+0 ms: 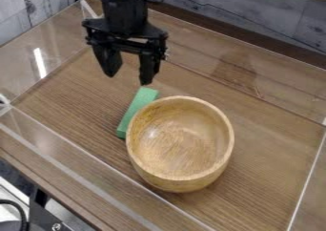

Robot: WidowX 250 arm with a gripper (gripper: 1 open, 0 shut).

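Note:
My black gripper (128,53) hangs in the upper middle of the camera view, open, above and behind the other objects, with nothing seen between its fingers. A flat green object (136,109) lies on the wooden surface below it, its lower part next to or behind a large tan wooden bowl (178,173). The bowl is empty and fills the lower middle.
The wooden floor (268,187) is clear to the right and left of the bowl. Grey walls edge the surface at the top. A dark cable (13,211) shows at the lower left corner.

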